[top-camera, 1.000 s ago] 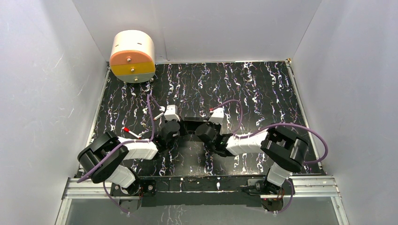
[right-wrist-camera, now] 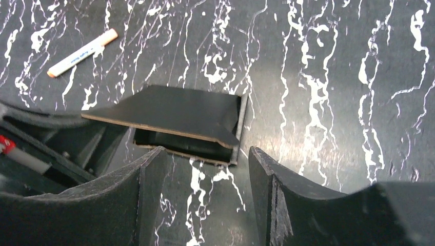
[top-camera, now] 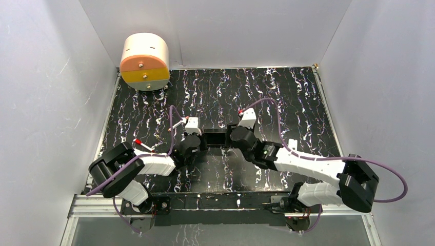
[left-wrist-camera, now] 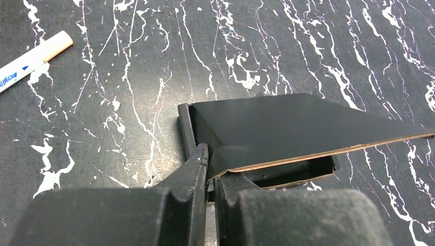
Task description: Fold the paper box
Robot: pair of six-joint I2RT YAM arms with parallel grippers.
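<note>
The black paper box (top-camera: 214, 137) lies between the two grippers on the dark table. Its lid (left-wrist-camera: 287, 123) is raised at a slant over the tray, leaving a gap along the front, where the box's front wall (right-wrist-camera: 190, 155) shows. At the box's left end, my left gripper is shut on the box near the lid's corner; exactly which layer it pinches is hidden. My right gripper stands open in front of the box, its fingers (right-wrist-camera: 154, 166) apart with nothing between them.
A pale marker (right-wrist-camera: 84, 53) lies behind the box to the left. Another marker with a red cap (top-camera: 143, 145) lies by the left arm. A striped drawer cabinet (top-camera: 146, 62) stands at the back left. Bare table spreads to the right.
My right gripper has moved right and a little back, away from the box's middle, its arm swinging outward. The left gripper has shifted slightly right and forward.
</note>
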